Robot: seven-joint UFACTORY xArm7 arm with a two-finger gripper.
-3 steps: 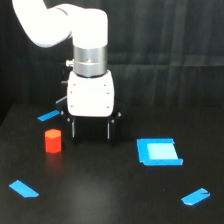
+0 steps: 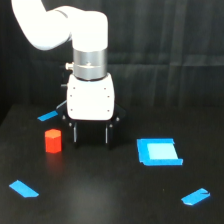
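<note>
A small red block [image 2: 53, 140] sits on the black table at the left. My gripper [image 2: 92, 138], dark-fingered under a white hand, hangs just to the right of the block in the picture. Its two fingers appear spread apart, with nothing visible between them. Dark fingers against the dark table make the tips hard to see, and their height above the surface cannot be told. At the right, a white square [image 2: 161, 151] is framed by blue tape [image 2: 145, 160].
Blue tape strips lie at the front left [image 2: 23, 188], the front right [image 2: 196, 197] and the back left [image 2: 48, 116]. Bare black table fills the front middle. A dark curtain [image 2: 160, 50] hangs behind.
The hand and gripper sit slightly lower in the picture than before. The red block, the white square and the tape have not moved.
</note>
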